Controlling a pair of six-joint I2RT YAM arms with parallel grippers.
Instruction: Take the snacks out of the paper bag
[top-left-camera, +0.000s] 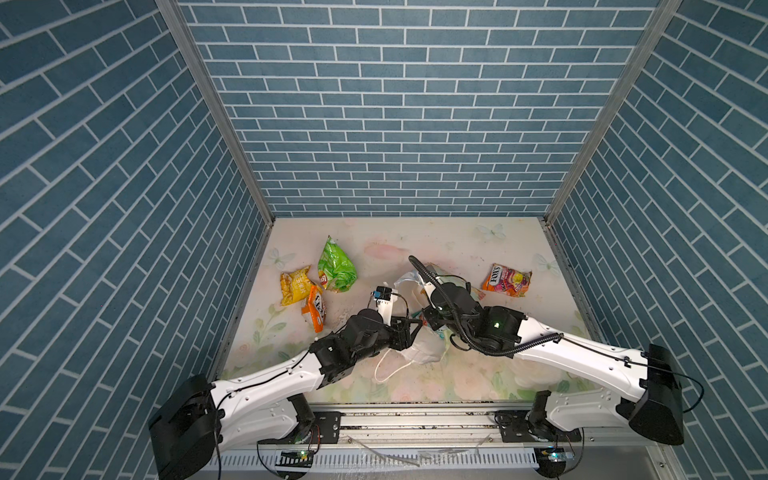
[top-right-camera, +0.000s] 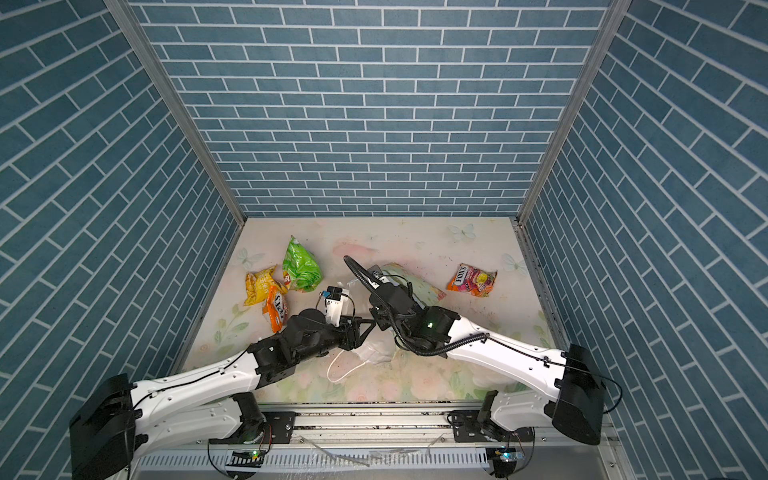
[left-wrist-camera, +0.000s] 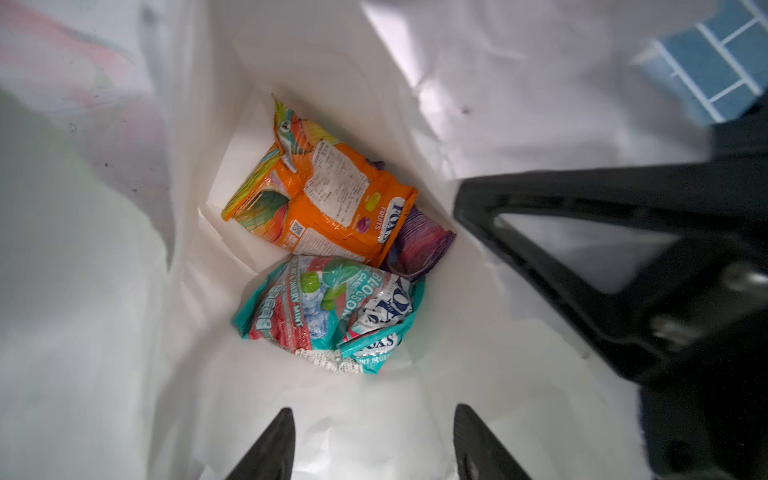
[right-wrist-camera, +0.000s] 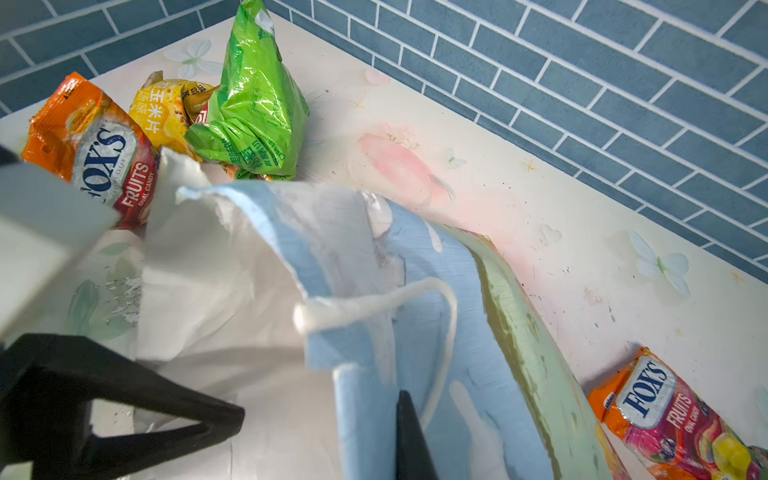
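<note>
The white paper bag (right-wrist-camera: 232, 336) lies on its side with its mouth between my grippers. Inside it, the left wrist view shows an orange snack pack (left-wrist-camera: 336, 192), a teal mint pack (left-wrist-camera: 336, 308) and part of a purple pack (left-wrist-camera: 420, 244). My left gripper is at the bag's mouth, its fingertips apart against white paper; whether paper is pinched there is unclear. My right gripper is shut beside the bag's blue outer side, with no snack visible in it. The right gripper also looms close in the left wrist view.
Out on the table at left are a yellow pack (top-left-camera: 296, 285), a green pack (top-left-camera: 337, 265) and an orange pack (top-left-camera: 315, 308). Another pink-and-orange pack (top-left-camera: 507, 280) lies at right. The back of the table is clear.
</note>
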